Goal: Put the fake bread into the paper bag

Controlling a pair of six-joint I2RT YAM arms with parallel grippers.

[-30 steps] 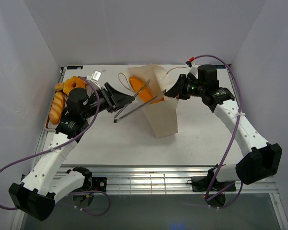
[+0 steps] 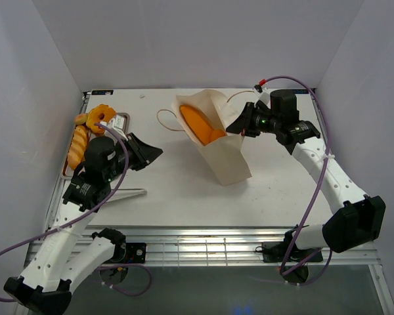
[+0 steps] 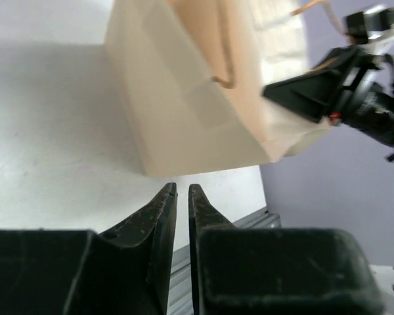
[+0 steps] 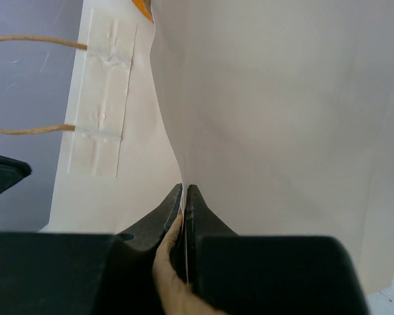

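Observation:
The white paper bag [image 2: 226,164] leans at the centre-right with orange fake bread [image 2: 198,123] inside. My right gripper [image 2: 235,126] is shut on the bag's rim; in the right wrist view the paper [image 4: 269,118] runs between its fingertips. My left gripper [image 2: 148,157] is left of the bag, apart from it; in the left wrist view its fingertips [image 3: 169,193] are close together with only a narrow gap, holding nothing visible.
A tray at the far left holds several breads, including a loaf [image 2: 77,147] and a ring [image 2: 100,118]. A light tool [image 2: 128,193] lies beside the left arm. Table space around the bag's base is clear.
My left gripper has drawn back left and down from the bag. The tongs-like tool that was by the bag now lies lower left. The right gripper is unmoved.

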